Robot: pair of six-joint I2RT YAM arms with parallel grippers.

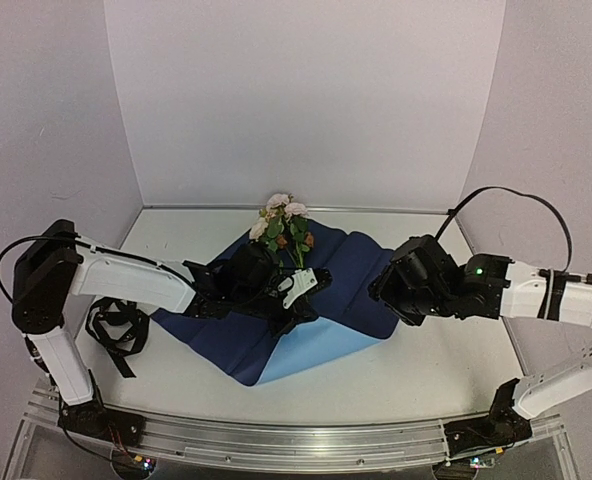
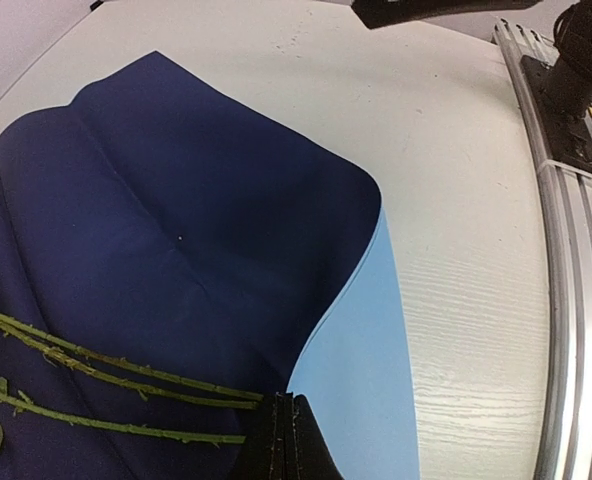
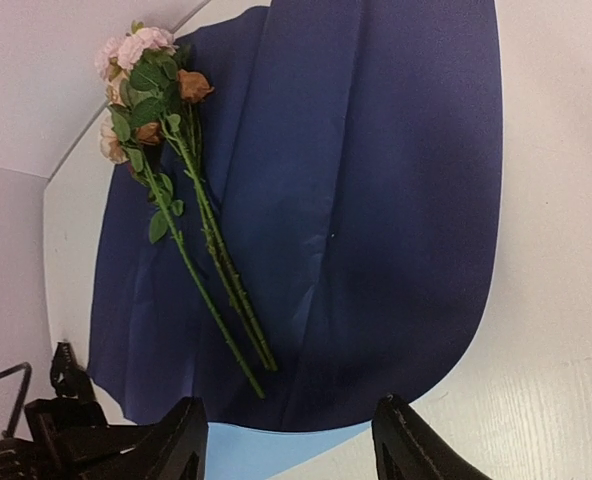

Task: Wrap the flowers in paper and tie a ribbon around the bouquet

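Observation:
Several fake flowers [image 1: 284, 215], pink and orange-brown with green stems [image 3: 216, 250], lie across the dark navy wrapping sheet [image 1: 351, 280]. The sheet's light-blue reverse [image 1: 316, 355] shows along its front edge. In the left wrist view, my left gripper has its fingers together where the sheet's front edge meets the stem ends, shut on that edge. My right gripper stands open above the sheet's right front part, its fingers wide apart and empty. A black strap [image 1: 121, 325] lies coiled on the table at the left.
White table [image 1: 446, 370] is bare at the right and along the front. A metal rail [image 1: 296, 440] runs along the front edge, and walls enclose the back and sides.

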